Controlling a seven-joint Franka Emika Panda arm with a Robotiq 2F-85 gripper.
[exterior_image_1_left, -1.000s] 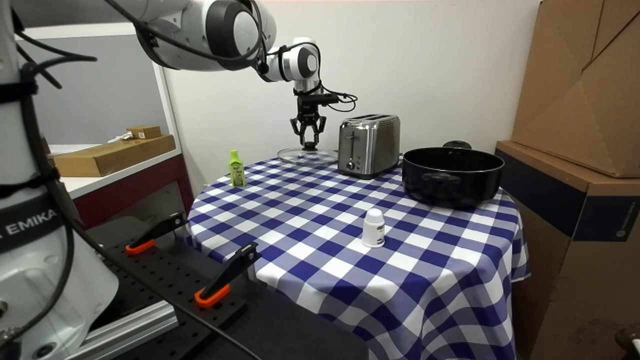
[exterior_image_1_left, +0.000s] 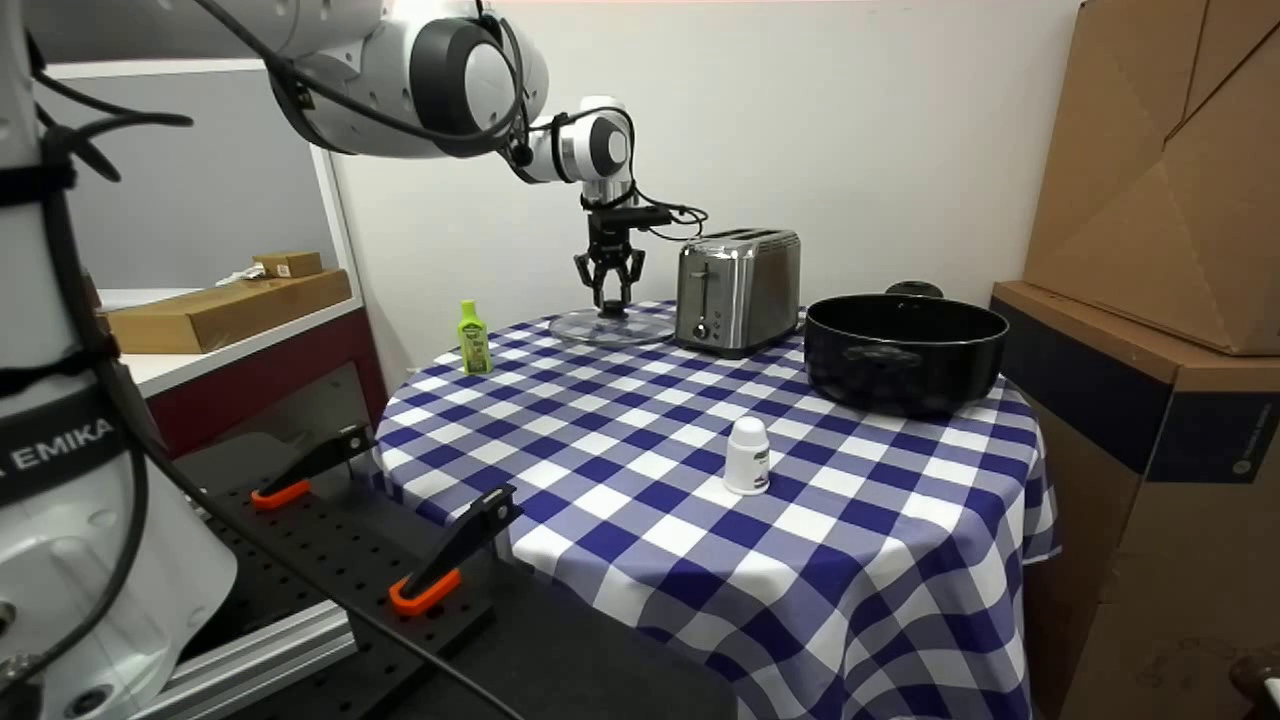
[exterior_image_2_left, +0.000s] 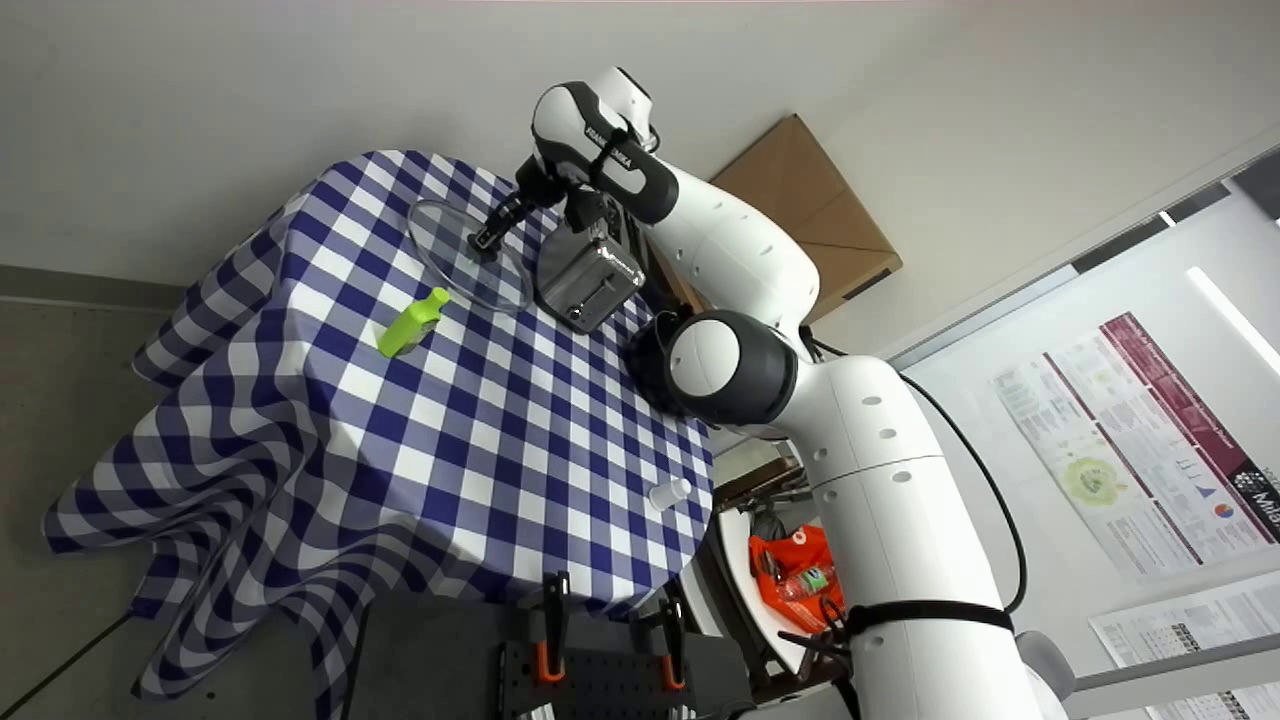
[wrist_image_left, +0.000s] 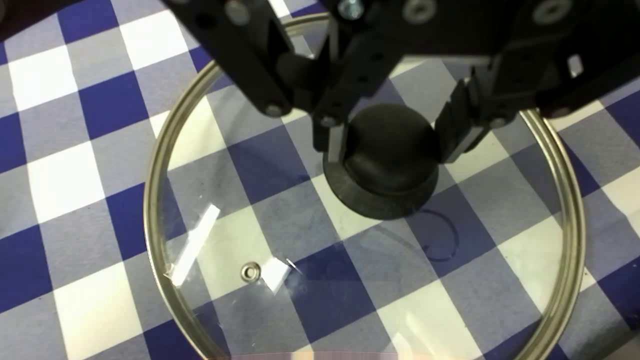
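Note:
A round glass lid (wrist_image_left: 252, 324) with a metal rim fills much of the wrist view, its black knob (wrist_image_left: 384, 150) near the centre. My gripper is shut on that knob, one finger on each side. In exterior view 1 the lid (exterior_image_1_left: 588, 329) is at the far end of the table, left of the toaster, below my gripper (exterior_image_1_left: 613, 300). From the other side, the lid (exterior_image_2_left: 438, 246) appears flat and close to the cloth; whether it touches cannot be made out.
A steel toaster (exterior_image_1_left: 738, 292) stands close to the lid's right. Farther right is an open black pot (exterior_image_1_left: 906, 354). A green bottle (exterior_image_1_left: 474, 340) and a white bottle (exterior_image_1_left: 746, 457) stand on the checked cloth, whose middle is clear.
Over the last second my gripper and the lid have moved down and slightly left in exterior view 1. The toaster, pot and bottles stay where they were.

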